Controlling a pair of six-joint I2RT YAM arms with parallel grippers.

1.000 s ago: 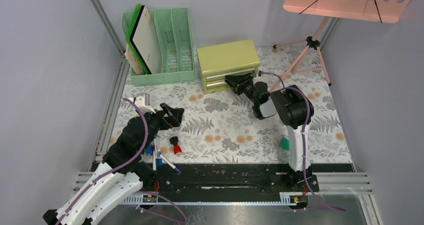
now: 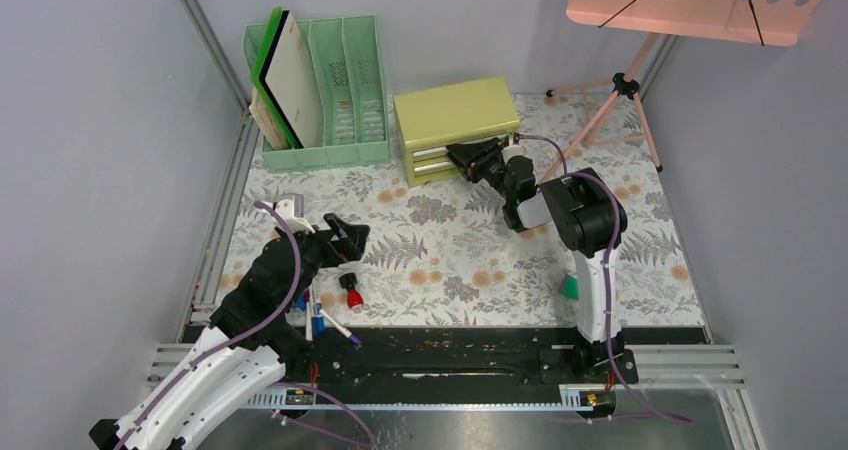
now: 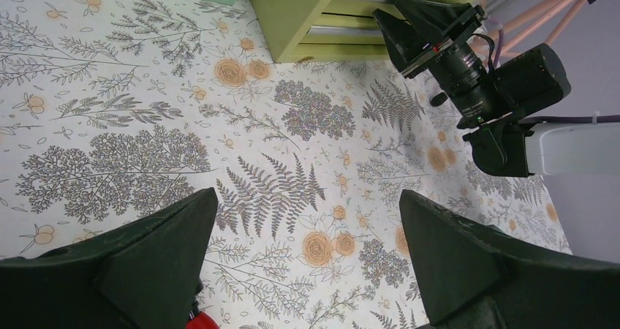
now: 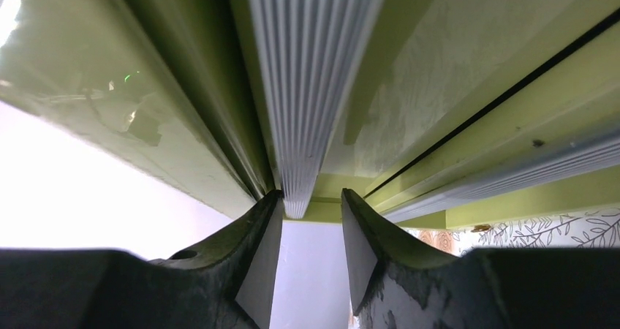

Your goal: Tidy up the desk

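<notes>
The yellow-green drawer cabinet (image 2: 455, 113) stands at the back middle of the desk, with silver handle strips on its front. At that front is my right gripper (image 2: 452, 156). Up close, the upper handle strip (image 4: 298, 175) ends in the gap of the right gripper; the fingers are part open, the left tip close by the strip. Whether they touch it, I cannot tell. My left gripper is open and empty above the desk. Below it lie a red-and-black object (image 2: 351, 290) and a marker (image 2: 340, 326), with blue items partly under the left arm.
At the back left, a green rack (image 2: 330, 157) holds a green-edged board (image 2: 295, 85). A pink stand (image 2: 600, 120) occupies the back right. Some green object (image 2: 570, 287) sits beside the right arm. The middle of the desk is clear.
The right gripper has shifted slightly up and left along the cabinet's front, toward the upper handle. The left gripper has moved slightly to the right and down. The cabinet looks unmoved.
</notes>
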